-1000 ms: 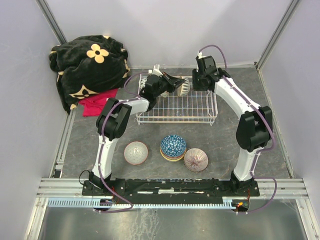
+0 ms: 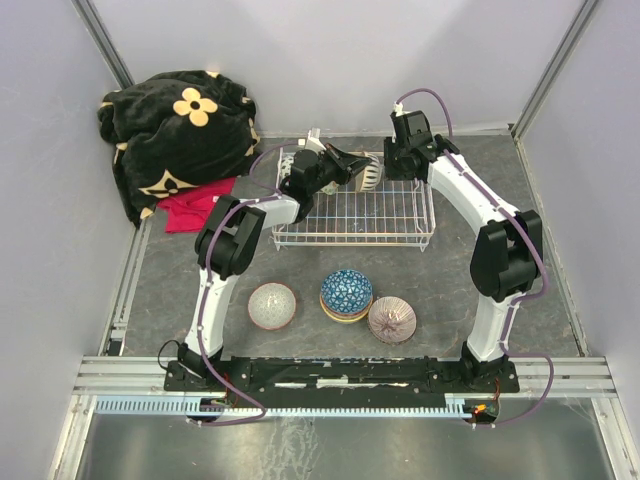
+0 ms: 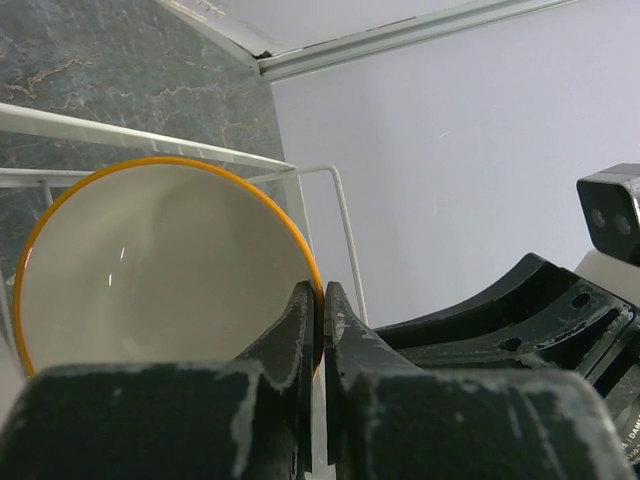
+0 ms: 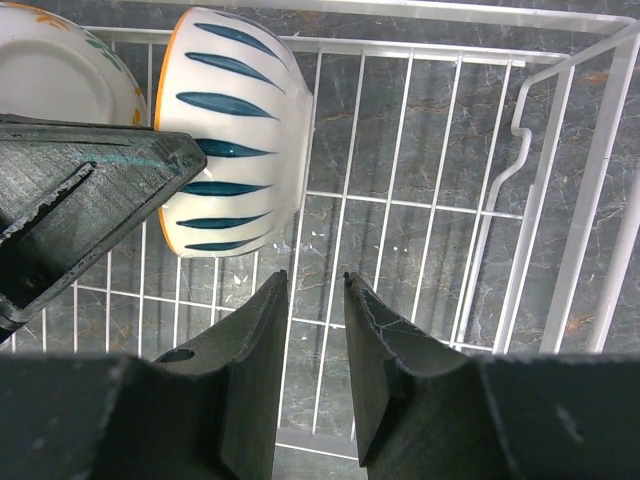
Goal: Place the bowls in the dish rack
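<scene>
A white bowl with dark blue stripes and an orange rim (image 4: 230,95) is on its side in the white dish rack (image 2: 350,238). My left gripper is shut on its rim. In the right wrist view, a left finger (image 4: 100,190) crosses the bowl's edge. My right gripper is part open over the rack wires, to the right of the bowl, with nothing between its fingers. On the counter in front sit a speckled bowl (image 2: 272,306), a blue patterned bowl (image 2: 347,290) stacked on others, and a pinkish ribbed bowl (image 2: 392,320).
Another bowl with an orange and green pattern (image 4: 55,80) stands in the rack left of the striped one. The rack's right part is empty. A black flowered cushion (image 2: 180,130) and a red cloth (image 2: 195,208) lie at the back left.
</scene>
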